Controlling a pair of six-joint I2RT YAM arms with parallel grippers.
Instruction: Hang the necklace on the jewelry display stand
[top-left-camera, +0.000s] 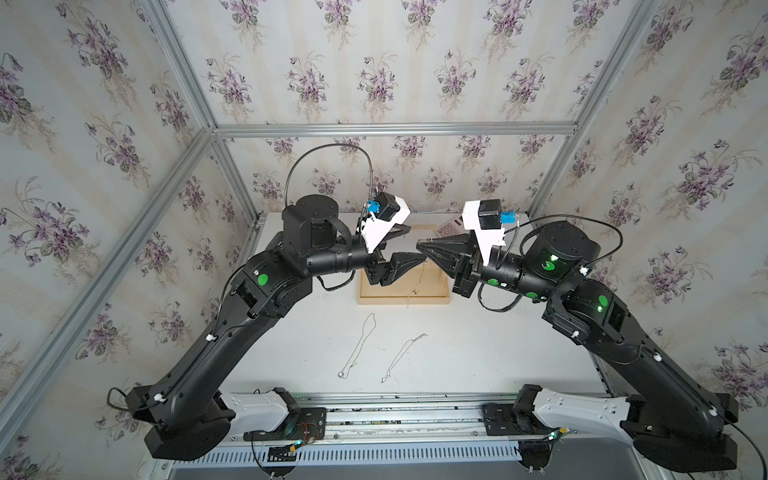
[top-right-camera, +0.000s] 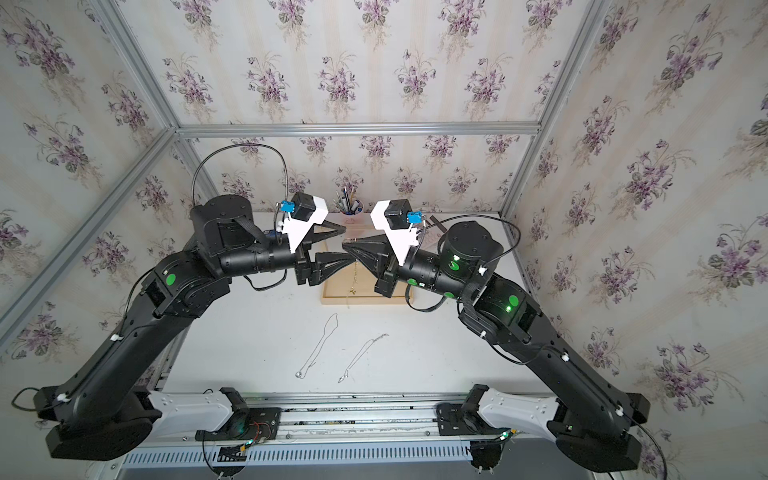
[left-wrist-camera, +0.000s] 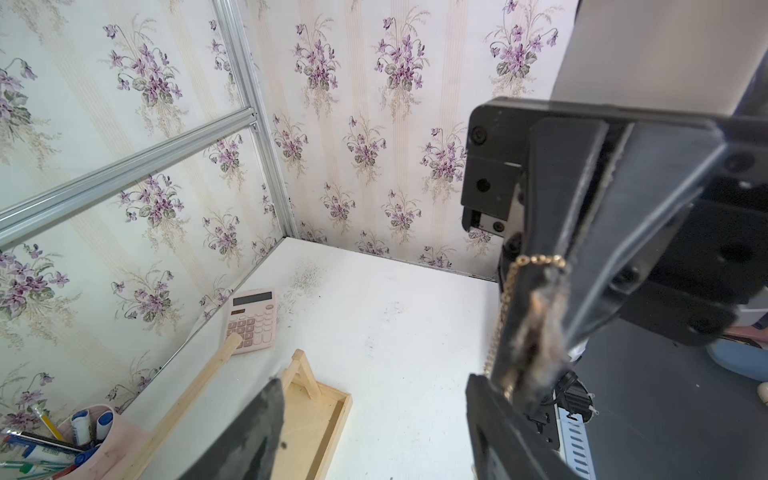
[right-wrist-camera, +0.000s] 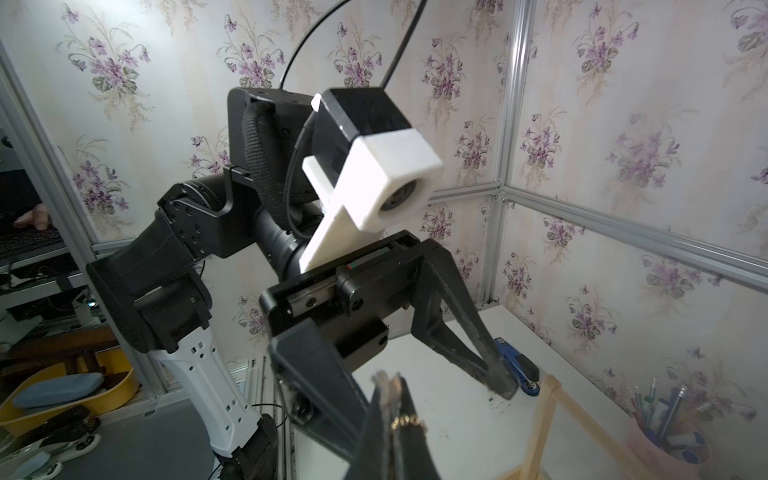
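My right gripper is shut on a gold chain necklace (right-wrist-camera: 409, 421), which is draped over its fingertips and hangs down, with a small pendant (top-left-camera: 414, 291) dangling in front of the display stand. My left gripper stands open, facing the right one; in the left wrist view the right fingertips and chain sit close to its right finger. The wooden display stand (top-left-camera: 364, 300) is behind and below both grippers, largely hidden by them. Two other necklaces (top-left-camera: 357, 348) (top-left-camera: 404, 349) lie on the table front.
A pink pen cup (left-wrist-camera: 120, 448), a pink calculator (left-wrist-camera: 252, 320) and a blue stapler (right-wrist-camera: 518, 364) stand at the back of the table. The table's sides and front are mostly clear.
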